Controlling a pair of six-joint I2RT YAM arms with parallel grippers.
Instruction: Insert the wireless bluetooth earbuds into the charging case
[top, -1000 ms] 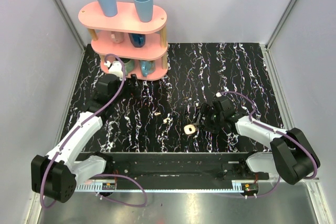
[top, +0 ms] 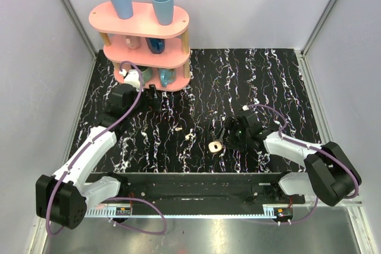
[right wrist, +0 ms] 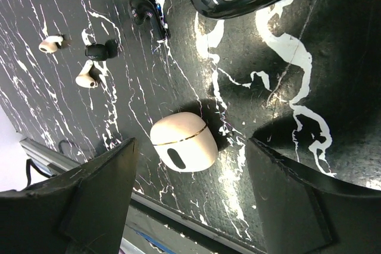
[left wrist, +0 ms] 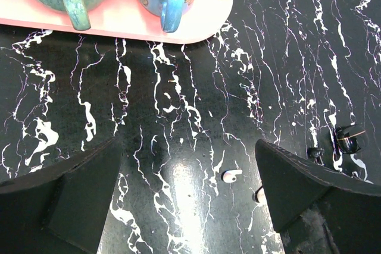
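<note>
A white charging case (right wrist: pixel 184 150) lies on the marble mat, with my right gripper low around it, fingers apart on either side, contact unclear. Two white earbuds (right wrist: pixel 86 75) (right wrist: pixel 50 44) lie left of the case, beside a small black piece (right wrist: pixel 96 52) and a black earbud (right wrist: pixel 149 13). A glossy black case (right wrist: pixel 250 1) sits behind. My left gripper hangs open at the left, before the shelf, with nothing between its fingers.
A pink shelf (top: pixel 139 16) with cups and mugs stands at the back left. The back right of the mat (top: pixel 268 75) is clear. The mat's front edge is close to the white case.
My right arm has shifted very slightly near the white case; the left arm and the objects look unchanged.
</note>
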